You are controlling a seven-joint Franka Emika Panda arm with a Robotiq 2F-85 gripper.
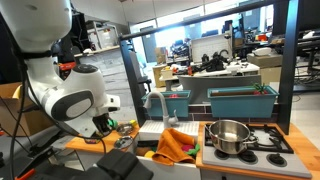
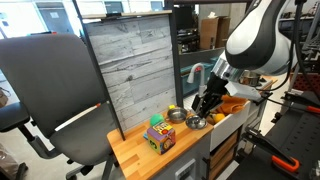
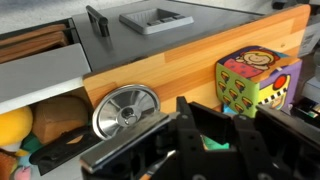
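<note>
My gripper [image 2: 206, 106] is low over the near end of the counter, beside a shiny round metal lid or pan [image 2: 196, 122]. In the wrist view its dark fingers fill the lower edge, and whatever is between them is hidden. The round metal piece [image 3: 127, 111] with a small shiny knob lies just beyond the fingers. Part of something green [image 3: 205, 143] shows behind them. A colourful picture box [image 3: 258, 78] rests on the wooden counter to the right.
The sink [image 2: 228, 124] holds orange and yellow things next to the arm. An orange cloth [image 1: 174, 145] hangs over the sink's side in the first exterior view. A steel pot [image 1: 230, 134] stands on the stove [image 1: 255, 153]. A grey chair [image 2: 60, 75] is close to the counter.
</note>
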